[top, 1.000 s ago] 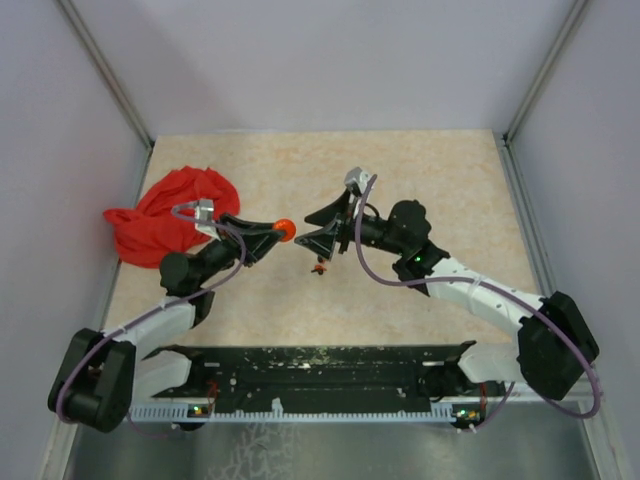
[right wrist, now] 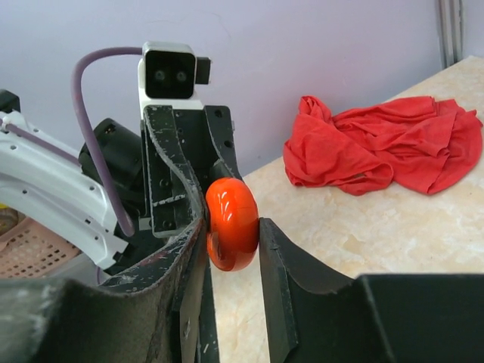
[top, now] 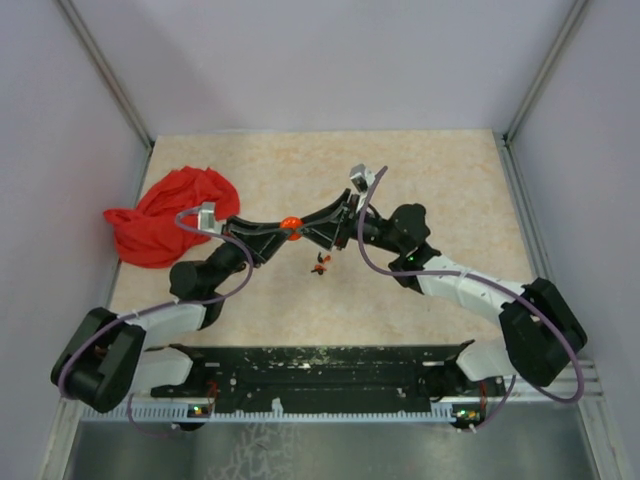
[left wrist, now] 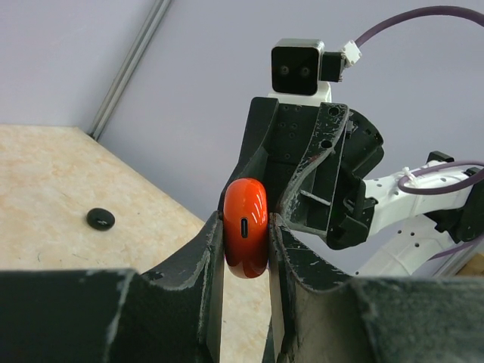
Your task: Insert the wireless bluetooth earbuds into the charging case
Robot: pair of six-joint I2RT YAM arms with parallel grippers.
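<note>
The red charging case (top: 291, 226) is held up in the air between the two grippers over the table's middle. My left gripper is shut on it; its port faces the left wrist camera. My right gripper meets it from the other side, its fingertips at the case; whether they close on it is unclear. Small red and black pieces (top: 320, 264), likely earbuds, lie on the table below, just right of the case. A black oval piece (left wrist: 100, 219) lies on the table in the left wrist view.
A crumpled red cloth (top: 170, 215) covers the table's left part. The rest of the tabletop (top: 450, 170) is largely bare, bounded by walls at back and sides.
Since a second ago both grippers have come together: the left moved right with the case, and the right now reaches it.
</note>
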